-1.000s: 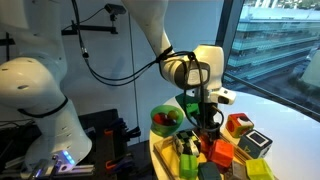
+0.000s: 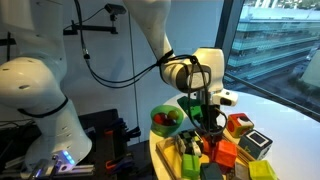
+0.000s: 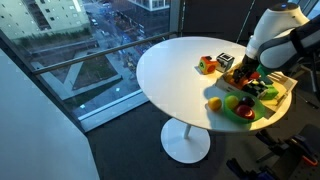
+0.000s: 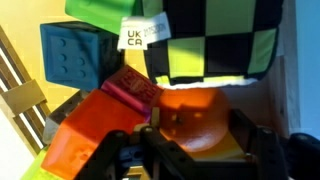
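In the wrist view, a glossy orange rounded object (image 4: 193,108) sits between the dark fingertips of my gripper, which is shut on it. Its lower part is hidden by the fingers. In exterior view 1 the gripper (image 2: 208,138) points down into a shallow box (image 2: 160,152) of toy blocks. Right against the held object lie a black-and-yellow checked item (image 4: 215,40) with a white label, a dark red block (image 4: 132,88) and an orange-red block (image 4: 90,135). A dark blue block (image 4: 75,55) is farther left.
A green bowl (image 2: 167,131) with colourful contents stands left of the box. Large blocks crowd the box's right side: a black-and-white one (image 2: 256,144), a red one (image 2: 239,124) and a yellow-green one (image 2: 261,171). Much of the white table (image 3: 175,70) is clear.
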